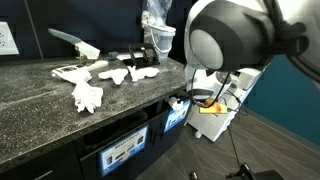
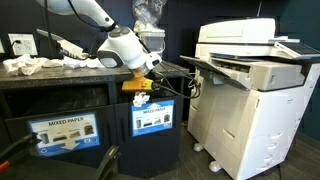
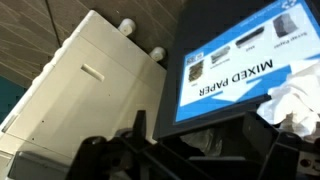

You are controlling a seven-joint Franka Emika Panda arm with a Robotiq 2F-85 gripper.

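A crumpled white paper shows at the right edge of the wrist view, in front of the blue-and-white mixed paper label. My gripper is open along the bottom of that view, with the paper by its right finger; whether they touch, I cannot tell. In exterior view 2, the white paper appears just below the arm's end, above the right-hand label at the bin opening.
More crumpled papers lie on the dark counter. A second labelled bin stands to the left. The large white printer is close on the right. Floor in front is mostly clear.
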